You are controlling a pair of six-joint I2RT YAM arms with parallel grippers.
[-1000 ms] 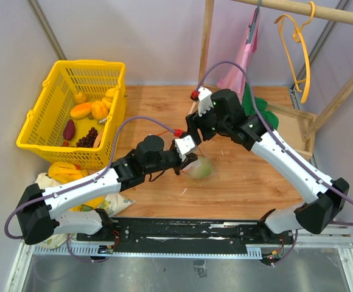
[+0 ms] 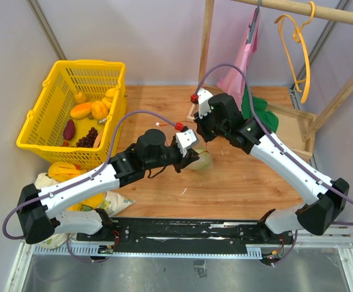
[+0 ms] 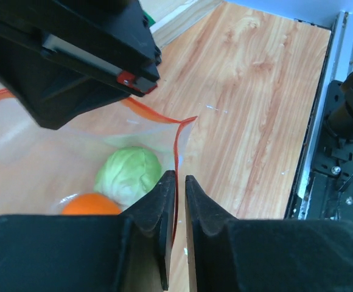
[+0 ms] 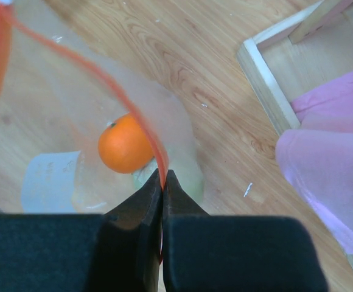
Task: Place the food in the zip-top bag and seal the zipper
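Observation:
The clear zip bag (image 2: 199,162) with orange edging stands mid-table under both grippers. In the left wrist view it holds a pale green vegetable (image 3: 128,173) and an orange fruit (image 3: 90,207); the right wrist view shows the orange (image 4: 125,143) too. My left gripper is at the bag's edge, its fingers slightly apart with the orange-lined edge between them. My right gripper, above it, is shut on the bag's orange zipper strip at the other side.
A yellow basket (image 2: 33,137) of food sits at the left, over yellow items and pale bags. A wooden rack (image 2: 206,24) with hangers, pink cloth and green cloth stands at the back right. The table's front is clear.
The right arm shifted slightly right and down. The left gripper has moved only slightly.

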